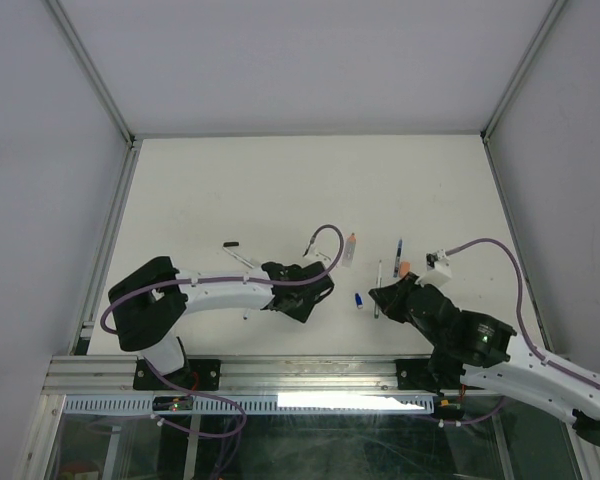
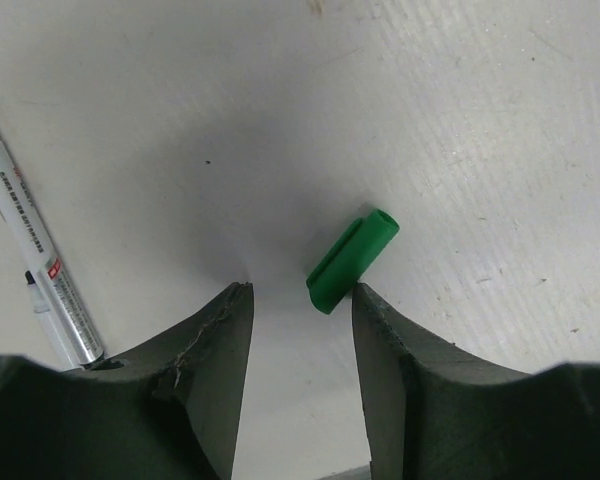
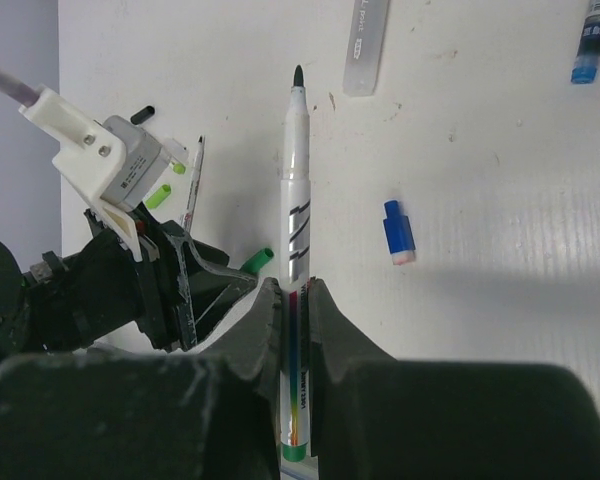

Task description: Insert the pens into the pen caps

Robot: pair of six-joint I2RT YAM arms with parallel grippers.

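In the left wrist view a green cap [image 2: 353,254] lies on the table just beyond my left gripper, which is open and low over the surface. A white pen [image 2: 27,220] lies to its left. My right gripper is shut on a white marker [image 3: 296,190] with a dark tip, held upright in the right wrist view with its green end toward the bottom. A blue cap [image 3: 399,232] lies on the table beside it.
A clear bottle [image 1: 349,251], a blue pen [image 1: 398,255] and an orange block [image 1: 404,268] lie right of centre. Other caps and pens [image 1: 236,254] lie around the left arm. The back of the table is clear.
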